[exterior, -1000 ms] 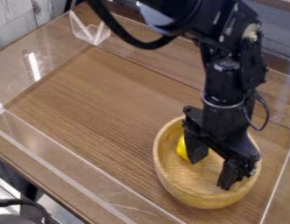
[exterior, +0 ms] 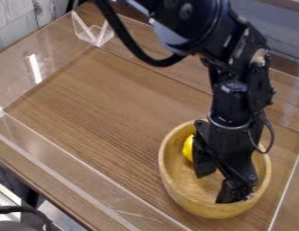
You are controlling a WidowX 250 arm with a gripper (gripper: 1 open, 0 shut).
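Note:
My black gripper [exterior: 219, 171] reaches down from the top into a round tan bowl [exterior: 185, 194] at the lower right of the camera view. Its fingers are open, low inside the bowl. A yellow object [exterior: 188, 149] lies in the bowl just left of the fingers, partly hidden behind them.
The wooden surface [exterior: 103, 108] is bare to the left of the bowl. A small clear plastic holder [exterior: 94, 27] stands at the far upper left. Black cables show at the lower left corner.
The gripper has turned and shifted slightly within the bowl, its fingertips moving a little lower. The bowl and yellow object look much the same.

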